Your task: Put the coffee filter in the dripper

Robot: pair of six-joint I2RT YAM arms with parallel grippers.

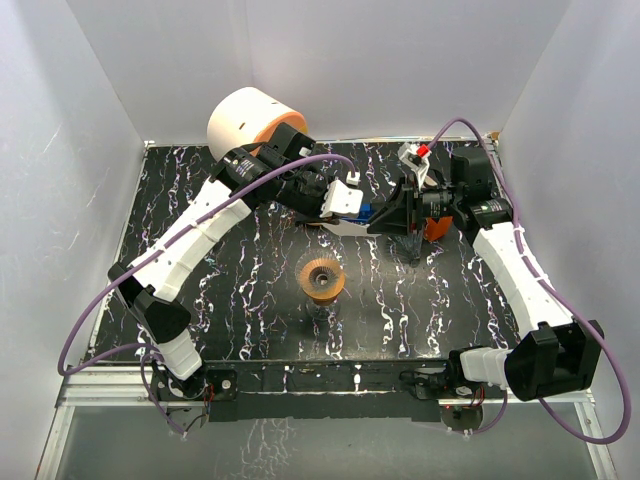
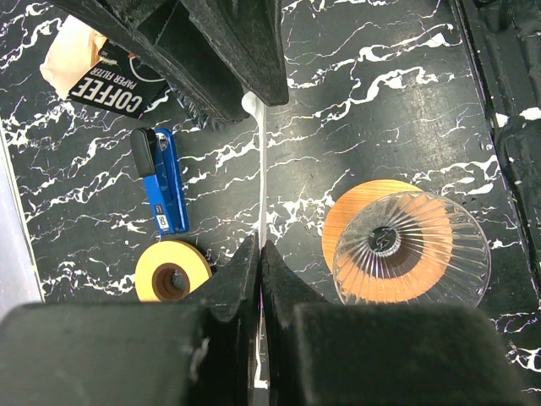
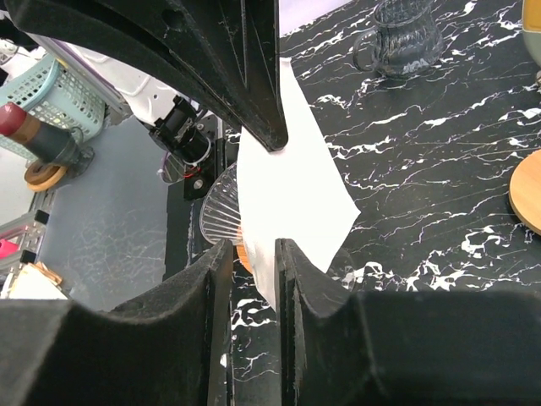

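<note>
The white paper filter hangs from my left gripper (image 1: 325, 215), seen edge-on in the left wrist view (image 2: 261, 169), where that gripper is shut on it. My right gripper (image 1: 395, 215) is at the filter's other side; in the right wrist view its fingers (image 3: 308, 330) stand part open at the filter's edge, and whether paper is between them is unclear. The clear ribbed dripper (image 2: 448, 245) sits on a wooden stand in front of both grippers (image 1: 321, 275).
A blue stapler (image 2: 169, 190), a yellow tape roll (image 2: 148, 272) and a coffee bag (image 2: 106, 89) lie on the marble table. A glass pot (image 3: 401, 42) and a round wooden board (image 3: 528, 190) stand in the right wrist view. The table's front is fairly clear.
</note>
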